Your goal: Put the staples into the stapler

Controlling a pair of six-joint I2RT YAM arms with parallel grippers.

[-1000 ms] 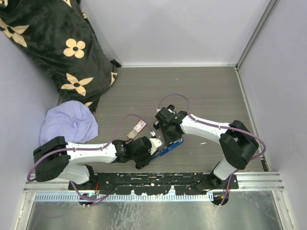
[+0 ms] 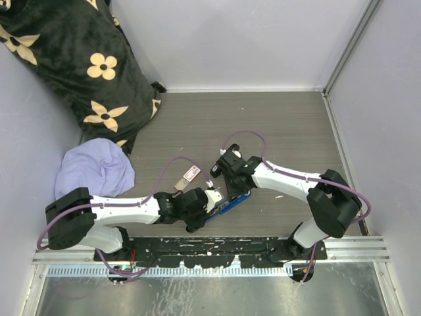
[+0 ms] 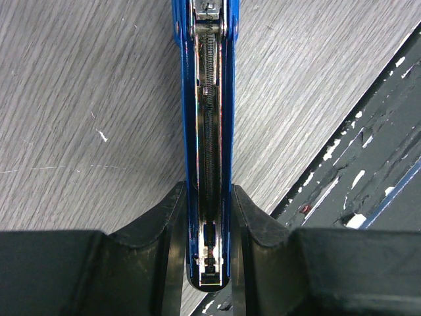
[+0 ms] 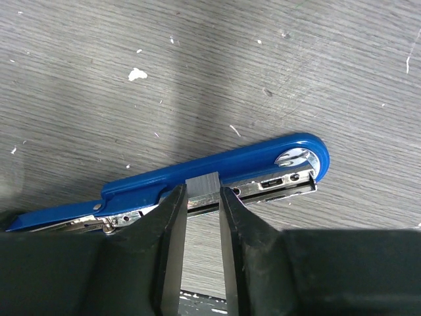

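Observation:
The blue stapler [image 4: 243, 161] lies opened out on the table, its metal magazine exposed. My left gripper is shut on one end of it; in the left wrist view the long spring [image 3: 209, 99] shows inside the channel. A short grey strip of staples [image 4: 202, 185] rests at the magazine, between the fingertips of my right gripper. Those fingers stand apart about as wide as the strip, one at each end of it. Whether they press on it cannot be told. In the top view the arms hide much of the stapler [image 2: 233, 203].
A small staple box [image 2: 191, 173] sits left of the grippers. A lilac cloth [image 2: 95, 166] and a dark flowered cushion [image 2: 72, 59] fill the left side. The table's back and right [image 2: 296, 125] are clear; its front edge runs close to the left gripper.
My right arm has shifted a little to the right over the stapler. The left arm, the staple box and the cloths have stayed where they were.

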